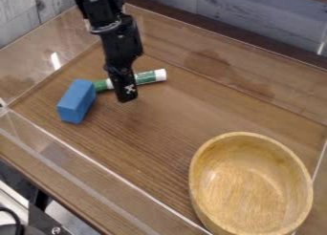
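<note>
My black gripper (124, 87) reaches down from the top left, its fingertips low over a white and green cylindrical tube (145, 78) lying on the wooden table; it looks shut, with nothing visible held. A blue block (76, 101) lies to the left, near the tube's left end. The gripper partly hides the middle of the tube.
A large yellow bowl (250, 184) stands at the front right. The middle and back right of the wooden table (217, 76) are clear. The table's edge runs along the left and bottom left, with cables beyond it.
</note>
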